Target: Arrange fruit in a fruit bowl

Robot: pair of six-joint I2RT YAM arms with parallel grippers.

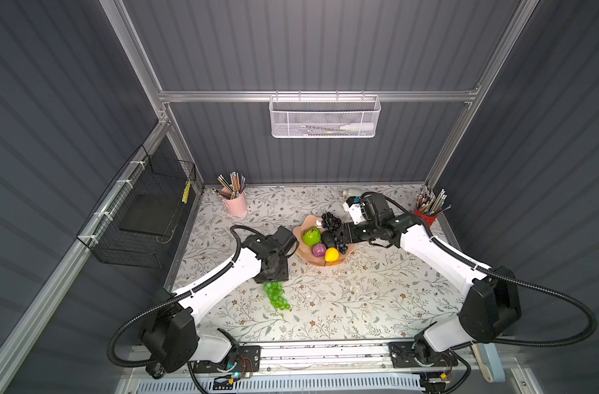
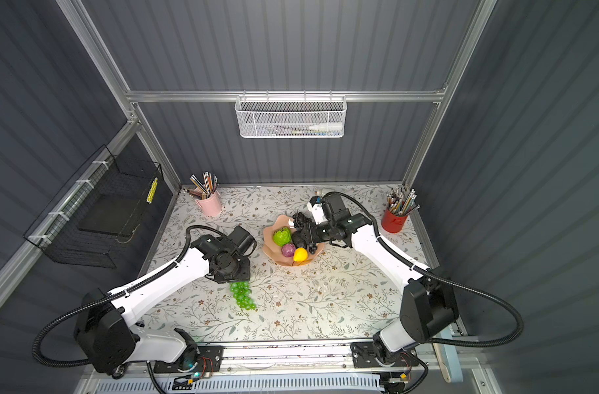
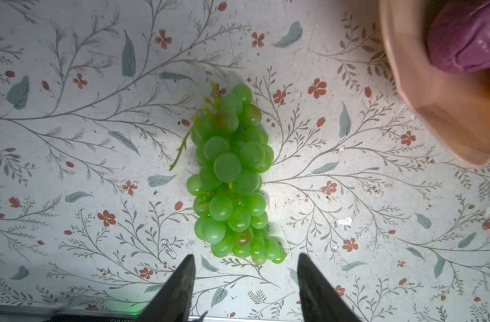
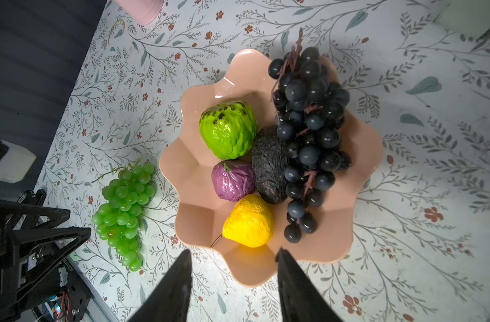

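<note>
The pink scalloped bowl (image 4: 196,201) holds a green fruit (image 4: 228,128), a purple fruit (image 4: 233,179), a dark wrinkled fruit (image 4: 270,163), a yellow fruit (image 4: 249,221) and a bunch of black grapes (image 4: 311,134). The grapes lie along the bowl's right side, their stem end over the back rim. A bunch of green grapes (image 3: 231,177) lies on the table left of the bowl. Above it, my left gripper is open, with nothing between its fingers. My right gripper stands open and empty above the bowl's right side.
A pink cup (image 1: 235,205) of pencils stands back left, a red cup (image 2: 394,221) of pencils back right. A white mesh basket (image 1: 325,118) hangs on the back wall. The table's front right (image 1: 365,305) is clear.
</note>
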